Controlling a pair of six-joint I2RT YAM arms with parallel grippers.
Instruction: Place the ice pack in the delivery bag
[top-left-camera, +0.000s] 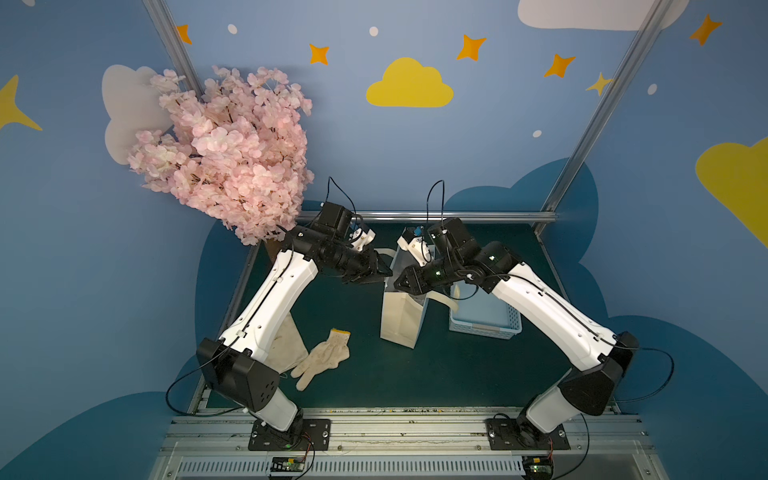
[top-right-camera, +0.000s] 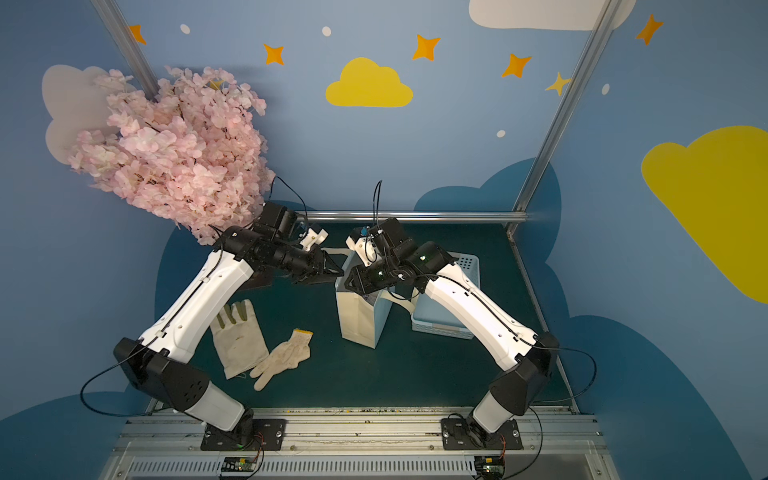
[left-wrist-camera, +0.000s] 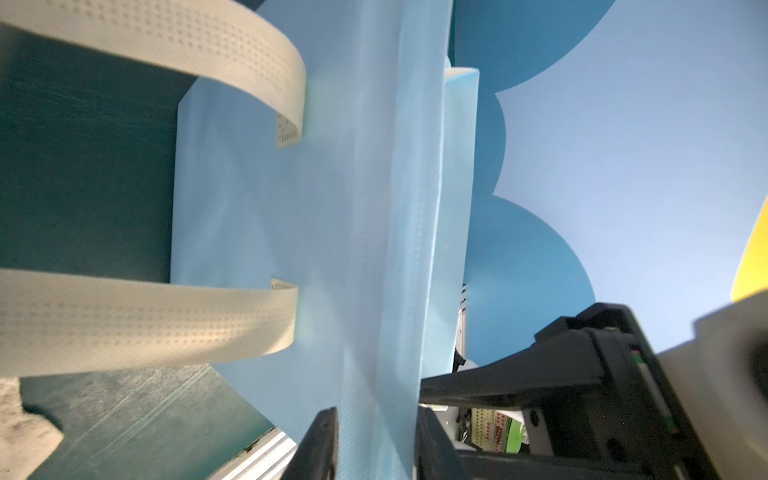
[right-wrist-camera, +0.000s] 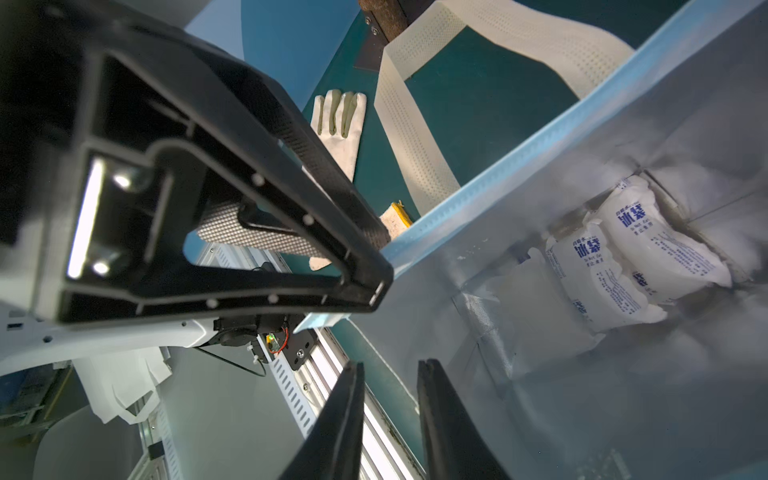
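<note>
The delivery bag (top-left-camera: 401, 320), pale blue and cream, stands upright mid-table with its top spread. Inside its grey lining, the right wrist view shows two white ice packs (right-wrist-camera: 596, 280) with blue print; a plain pale shape beside them is hard to make out. At the bag's left rim is my left gripper, part open, its fingertips either side of the blue wall's upper edge in its wrist view. My right gripper hovers over the bag's opening, fingers apart and no object between them. In the top views both grippers crowd close together above the bag.
A light blue basket (top-left-camera: 484, 326) stands right of the bag, partly under my right arm. Two work gloves (top-right-camera: 240, 340) lie at the front left. Cream handles (left-wrist-camera: 152, 320) stick out from the bag's sides. Pink blossoms (top-left-camera: 232, 152) fill the back left corner.
</note>
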